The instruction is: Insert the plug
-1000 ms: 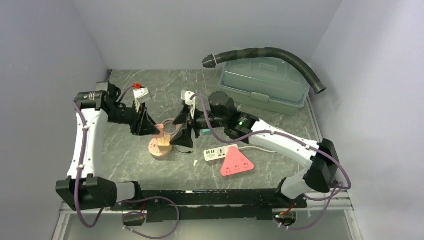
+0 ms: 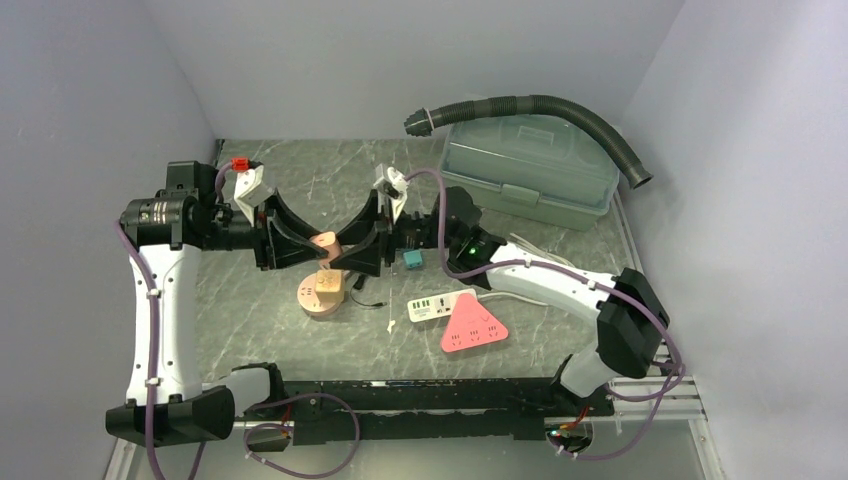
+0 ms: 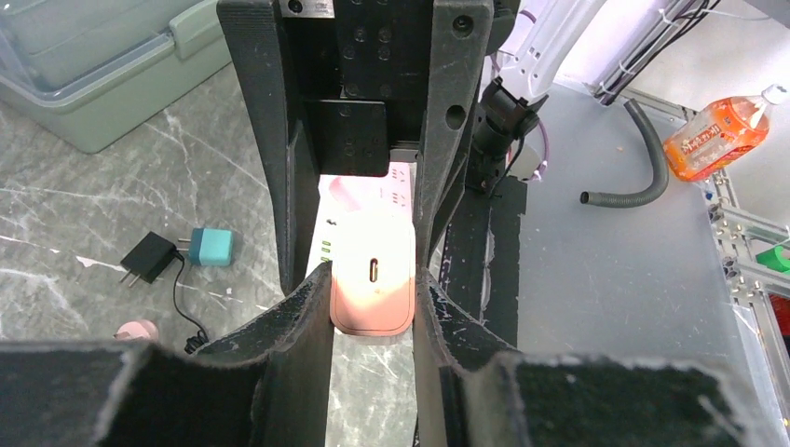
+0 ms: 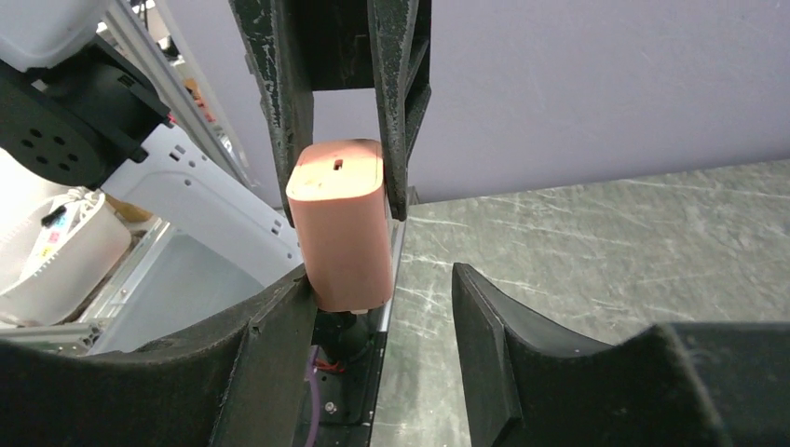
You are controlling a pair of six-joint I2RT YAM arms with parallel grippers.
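Observation:
A pink plug is pinched between the fingers of my left gripper, above the table. In the left wrist view, its slotted face points toward the camera. My right gripper has come in from the other side, its fingers parted around the plug. In the right wrist view, one right finger overlaps the plug's lower left edge, while the other finger stands clear of it; whether any contact exists, I cannot tell. A white power strip and a pink triangular socket block lie on the table.
Below the grippers sits a round pink socket with a tan block on it. A black adapter and a teal adapter lie nearby. The green box and the hose occupy the back right.
My left gripper has moved slightly right and up with the plug. The right gripper has closed in leftward until its fingers reach around the plug; the gap between the arms is gone.

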